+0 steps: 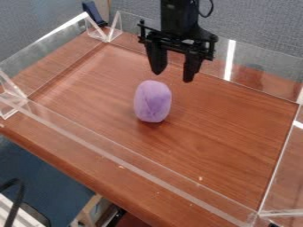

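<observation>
A lilac oval object [153,101] stands upright near the middle of the wooden board. Above and a little behind it, in the camera view, my black gripper [174,68] hangs with its two fingers spread apart, open, with nothing between them and apart from the object.
Clear low walls [261,82] edge the board [219,142] on the sides I can see. The board is otherwise bare around the object. Grey padded walls stand behind, and a blue floor with some dark cable shows at the lower left.
</observation>
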